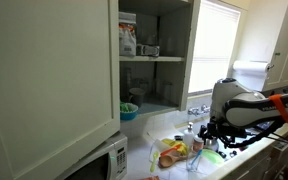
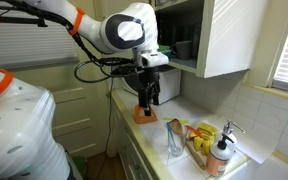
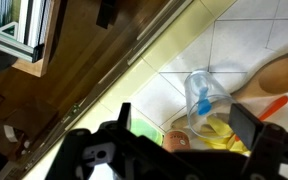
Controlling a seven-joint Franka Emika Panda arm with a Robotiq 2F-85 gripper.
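Observation:
My gripper stands open in the wrist view, with its two dark fingers wide apart and nothing held. A clear and blue utensil [image 3: 202, 98] lies on the white tiled counter between and just ahead of the fingers. Beside it are a wooden spoon [image 3: 272, 77], yellow items [image 3: 220, 127], a red handle [image 3: 274, 107] and a brown round object [image 3: 176, 140]. Exterior view 1 has the gripper [image 1: 212, 137] above the right part of the counter, over a green round item [image 1: 212, 157]. From the other side, the gripper [image 2: 149, 101] appears above the counter's front edge.
An amber soap bottle [image 2: 220, 157] stands among the utensils. An orange item [image 2: 145, 115] lies farther along the counter. Exterior view 1 also has a microwave [image 1: 92, 163] at the left and open shelves [image 1: 152, 59] above. An open drawer [image 3: 34, 45] lies below the counter edge.

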